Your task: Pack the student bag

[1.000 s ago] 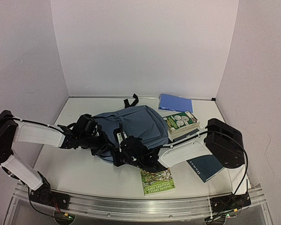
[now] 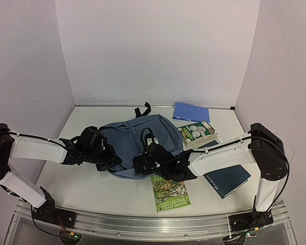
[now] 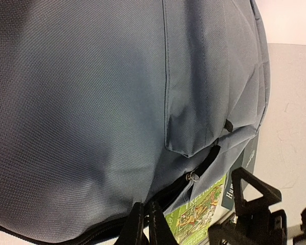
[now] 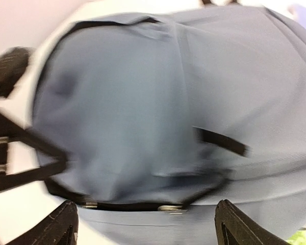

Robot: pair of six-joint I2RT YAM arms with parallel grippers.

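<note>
The blue-grey bag (image 2: 122, 140) lies flat in the middle of the table, its zipped edge towards the front. At that edge, my left gripper is shut on the bag's black zip border, which runs between its close-set fingertips. My right gripper stands open above the front of the bag, to the right of the left one, with nothing between its wide-apart fingers. A zip pull (image 3: 192, 176) shows on the border in the left wrist view. The bag's mouth looks mostly flat; its inside is hidden.
A green illustrated book (image 2: 173, 201) lies in front of the bag, partly under the right arm. To the right are a dark book (image 2: 228, 181) and thick green-covered books (image 2: 198, 133). A blue folder (image 2: 191, 112) lies at the back. The table's front left is clear.
My right gripper has moved right, away from the left gripper, along the bag's front edge. The left arm has shifted only slightly. The books and folder have stayed put.
</note>
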